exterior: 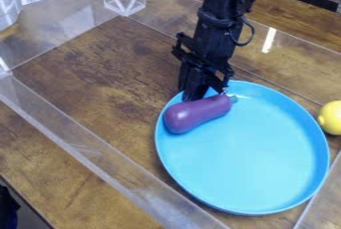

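A purple eggplant [194,114] lies on the upper left part of a round blue plate [250,165]. The black robot arm [220,19] reaches down from the top, and its gripper [200,88] is low at the plate's far rim, just above and touching or nearly touching the eggplant's upper side. The fingers are dark and partly hidden, so whether they are open or shut is hard to see.
A yellow object [330,116] sits at the right edge beside the plate. Clear plastic walls run along the left and back of the wooden surface [94,74], which is bare to the left of the plate.
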